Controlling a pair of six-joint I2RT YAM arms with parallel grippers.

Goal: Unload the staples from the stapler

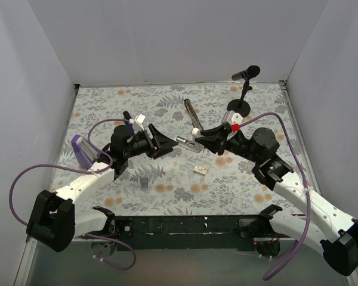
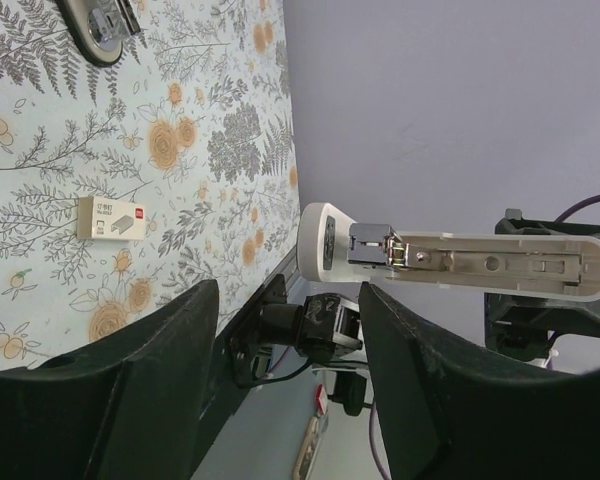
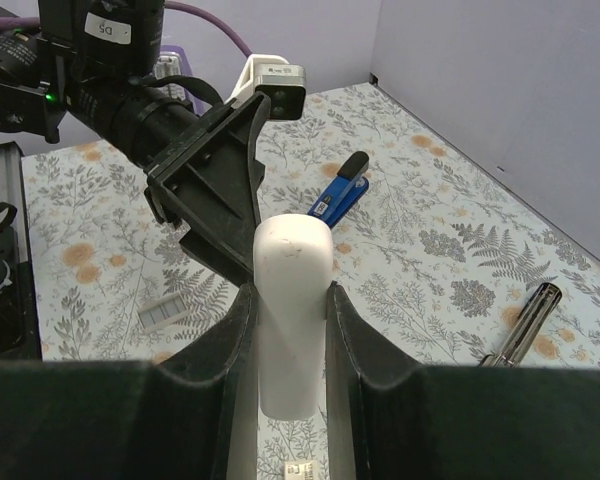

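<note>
A white stapler (image 2: 455, 262), its magazine facing my left gripper, is held in my right gripper by one rounded white end, between the fingertips. My left gripper is part open beside it, with nothing visible between its fingers. In the top view the stapler (image 1: 188, 144) spans the space between my two grippers, above the middle of the mat.
A small box (image 1: 200, 170) lies in front of center, a clear piece (image 1: 144, 183) at left front, a long metal stapler (image 1: 191, 111) at the back, a blue stapler (image 3: 332, 200) at left back and a dark stand (image 1: 238, 106) at right back. Much of the mat is clear.
</note>
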